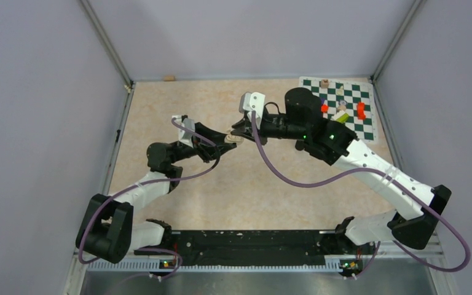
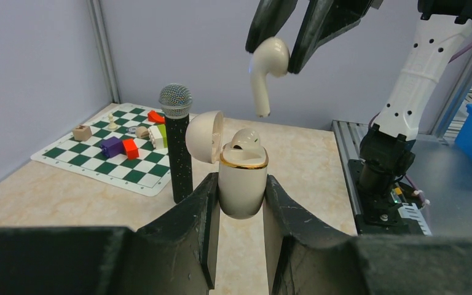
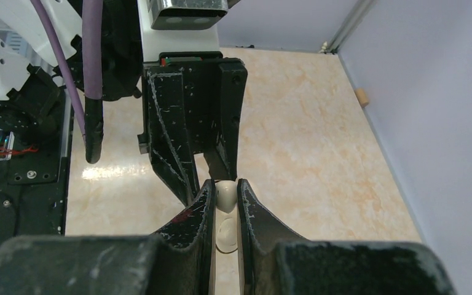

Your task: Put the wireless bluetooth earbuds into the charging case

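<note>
The white charging case (image 2: 241, 184), lid flipped open to the left, is held upright in my left gripper, shut on its body. One earbud (image 2: 246, 136) sits in it. Above and slightly right of the case, my right gripper is shut on the other white earbud, whose stem hangs down; in the right wrist view that earbud (image 3: 225, 195) shows between the fingertips, the case partly hidden beyond. In the top view both grippers meet near the middle of the table, over the case (image 1: 233, 139).
A checkered board (image 2: 67, 153) with toy pieces lies at the back right of the table, with an upright microphone (image 2: 178, 141) in front of it. The left and front-middle tabletop (image 1: 246, 196) is clear. Walls border the table.
</note>
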